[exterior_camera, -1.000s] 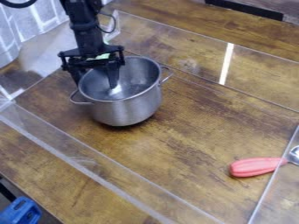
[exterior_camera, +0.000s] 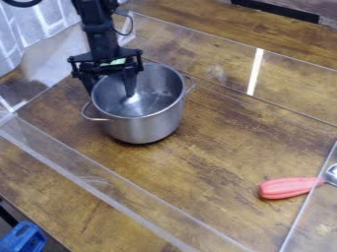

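Note:
A steel pot with two loop handles stands on the wooden table in the upper left of the camera view. My black gripper is at the pot's far-left rim, its fingers reaching down to and partly inside the pot. Whether it is open or shut on the rim I cannot tell. A small green item shows behind the gripper, mostly hidden.
A red-handled utensil lies at the right. Clear plastic walls border the wooden table. A blue object sits at the bottom left corner. The middle and right of the table are largely free.
Over the last second the gripper and arm have shifted slightly right, and the pot has moved slightly with its orientation changing a little.

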